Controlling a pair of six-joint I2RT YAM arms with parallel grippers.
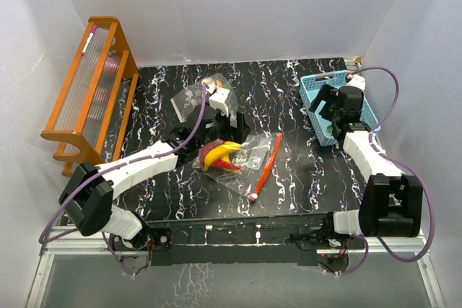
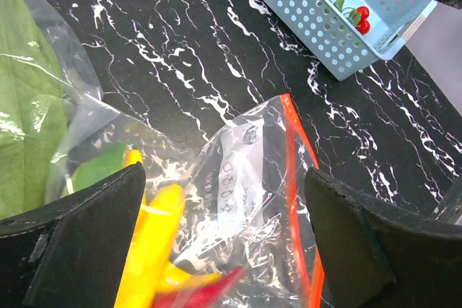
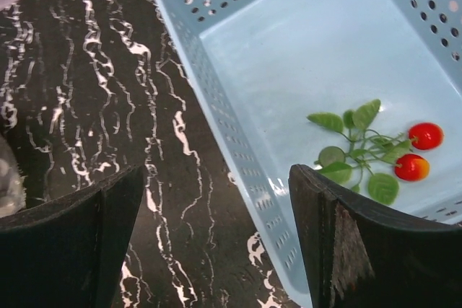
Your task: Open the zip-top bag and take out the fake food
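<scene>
A clear zip top bag with a red zip strip lies open-mouthed on the dark table, holding yellow bananas and red fake food. Above it my left gripper is open, nothing gripped. A second bag with green and other items lies behind. My right gripper stands open over the blue basket, where fake tomatoes with leaves rest.
A wooden rack stands at the far left. Bare table lies between the bag and basket; walls bound the workspace.
</scene>
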